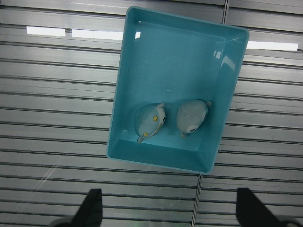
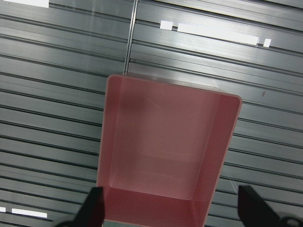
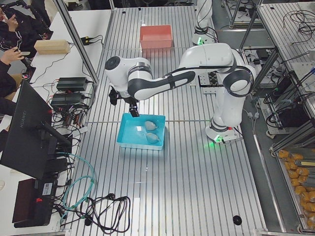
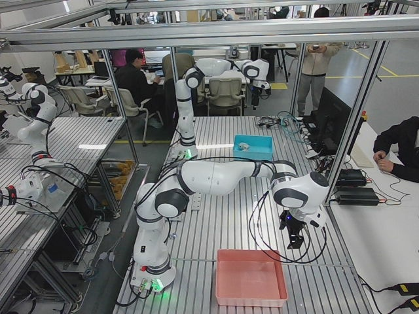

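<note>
A blue bin (image 1: 180, 56) holds two small plush toys, one light blue with yellow marks (image 1: 149, 122) and one greyer (image 1: 191, 116), side by side toward its lower half in the left wrist view. My left gripper hangs above this bin, open, its fingers wide apart with nothing between them. In the right wrist view an empty pink bin (image 2: 158, 142) lies below my right gripper, which is also open and empty.
Tangled cables (image 3: 106, 211) lie at the table's near left corner in the camera left view. A monitor (image 3: 29, 132) and power boxes stand on the white side table. The slatted metal table around both bins is mostly clear.
</note>
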